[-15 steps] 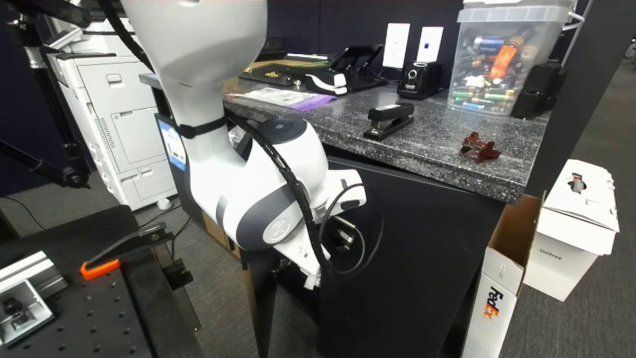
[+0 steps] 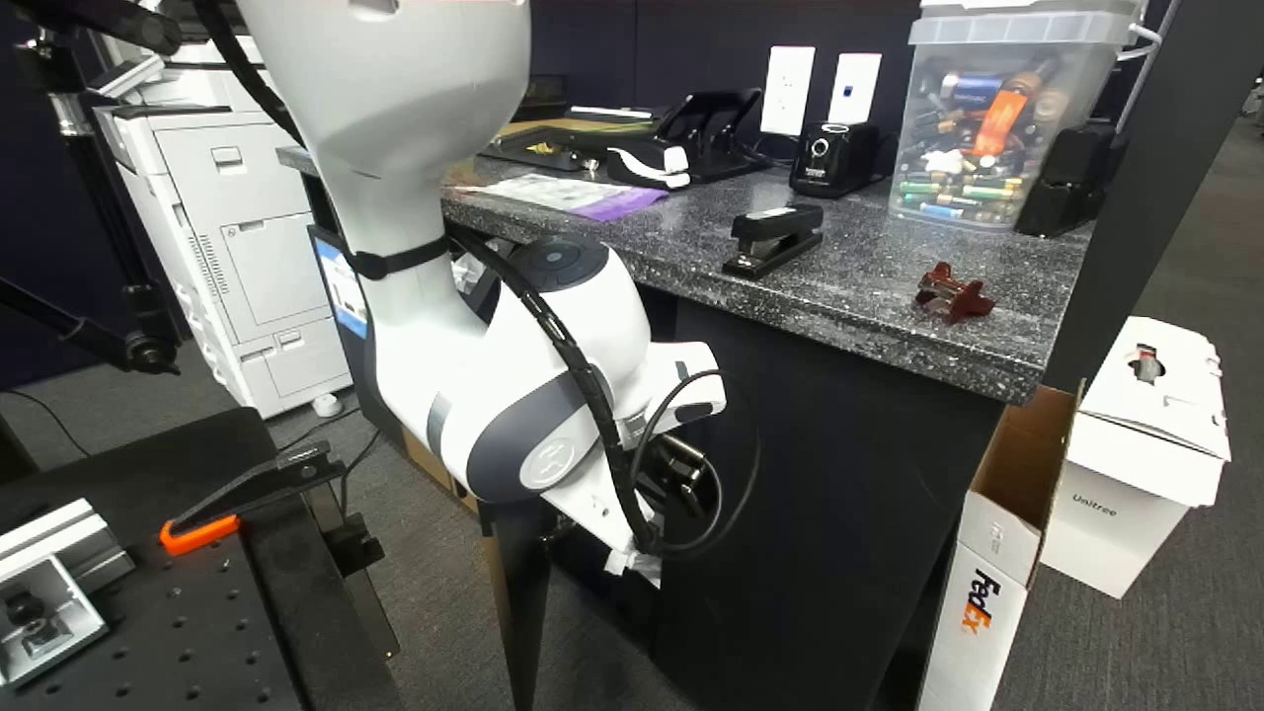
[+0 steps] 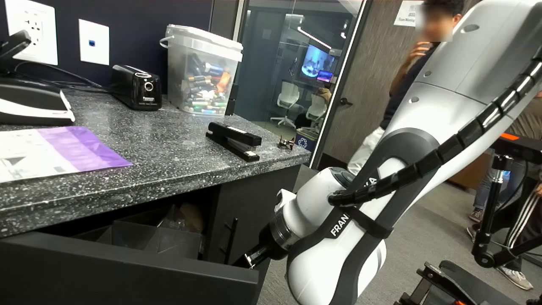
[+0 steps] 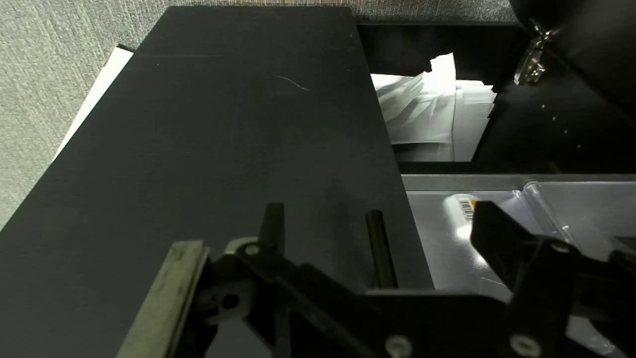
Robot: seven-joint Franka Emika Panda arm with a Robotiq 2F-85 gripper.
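A black cabinet door (image 2: pixel 818 510) hangs below the countertop, standing partly open. Its flat face (image 4: pixel 238 131) fills the left and middle of the wrist view, where a thin dark handle (image 4: pixel 380 250) rises near the right edge. My gripper is open, one finger (image 4: pixel 273 226) left of this handle, the other finger (image 4: pixel 498 244) to its right, past the panel's edge. Whether either touches anything is unclear. In exterior view 2 the gripper (image 3: pixel 247 261) is low beside the handle (image 3: pixel 231 239), above the end of a black drawer-like front (image 3: pixel 127 264).
White papers (image 4: pixel 438 107) and clear plastic compartments (image 4: pixel 572 203) show inside the cabinet. On the countertop (image 3: pixel 167 132) are a stapler (image 3: pixel 233 140), a staple remover (image 2: pixel 951 294) and a clear bin (image 2: pixel 1007 130). Cardboard boxes (image 2: pixel 1132 462) stand on the floor at right.
The door has swung further under the countertop; its top edge, visible before, is hidden. A bit of white now shows below my wrist. The arm has shifted only slightly.
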